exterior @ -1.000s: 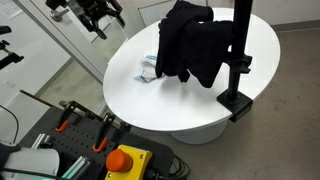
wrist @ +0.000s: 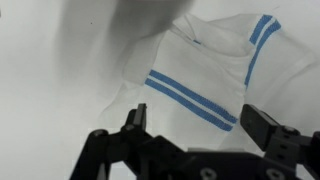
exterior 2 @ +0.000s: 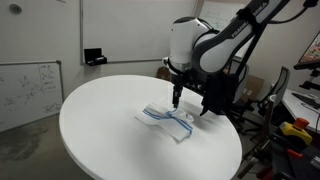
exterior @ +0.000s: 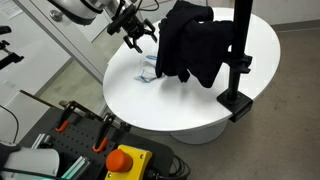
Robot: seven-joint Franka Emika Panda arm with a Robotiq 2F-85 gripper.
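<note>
A white cloth with blue stripes lies loosely folded on the round white table. In the wrist view the cloth spreads in front of the fingers, its paired blue stripes crossing the middle. My gripper is open, its two dark fingers well apart, with the cloth visible beyond the gap. From exterior view 2 the gripper points down above the cloth's back right part. Exterior view 1 shows the gripper beside and above the cloth. Nothing is held.
Black fabric bulks large beside the cloth in exterior view 1, near a black post; whether it touches the table is unclear. The table's left half is bare in exterior view 2. A red button on a yellow box stands off the table.
The arm has come in from the upper left of exterior view 1, over the table and down towards the cloth. The cloth appears unmoved.
</note>
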